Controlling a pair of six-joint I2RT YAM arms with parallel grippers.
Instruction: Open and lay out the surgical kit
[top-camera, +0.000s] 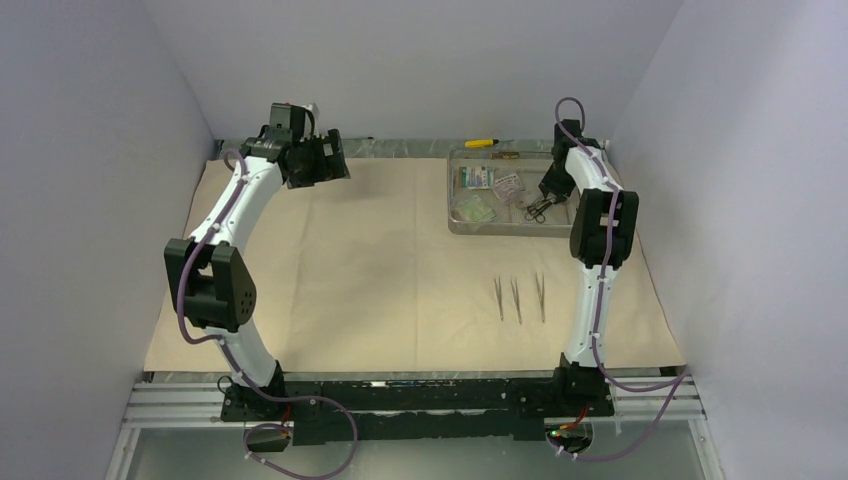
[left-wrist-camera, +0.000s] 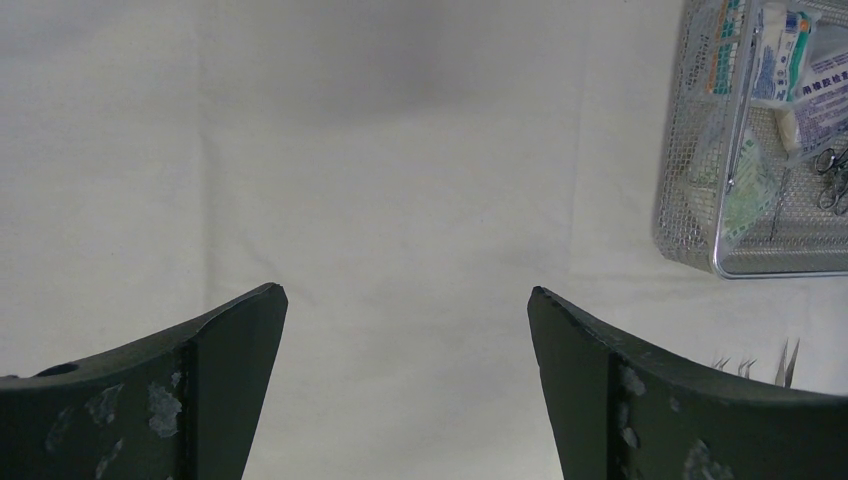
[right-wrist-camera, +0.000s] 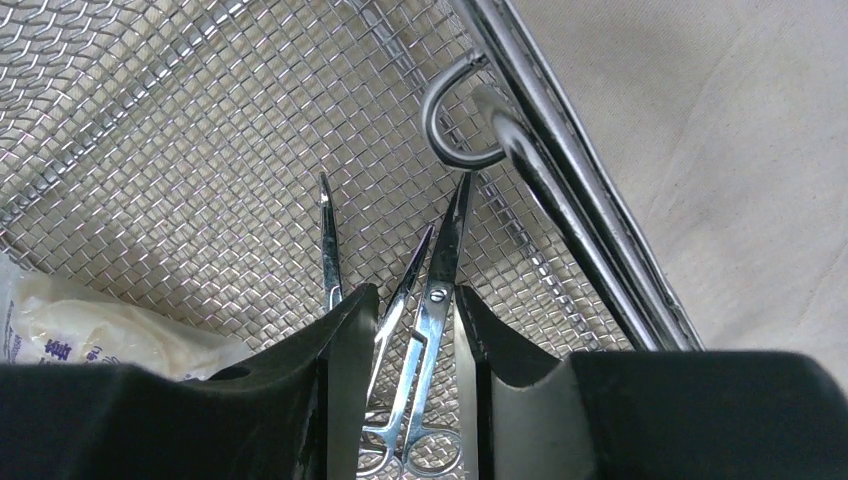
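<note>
The mesh surgical tray (top-camera: 462, 228) sits at the back right, holding wrapped packs (top-camera: 478, 176) and scissor-like instruments (right-wrist-camera: 440, 275). My right gripper is down inside it over these instruments, its fingers part open around their middle; whether they grip is unclear. My left gripper hangs open over bare cloth at the left, nothing between its fingers. Three slender tweezers (top-camera: 517, 300) lie side by side on the cloth below the tray.
The beige cloth (top-camera: 360, 270) is clear across the left and middle. Walls border both sides. A yellow object (top-camera: 480, 142) lies behind the tray.
</note>
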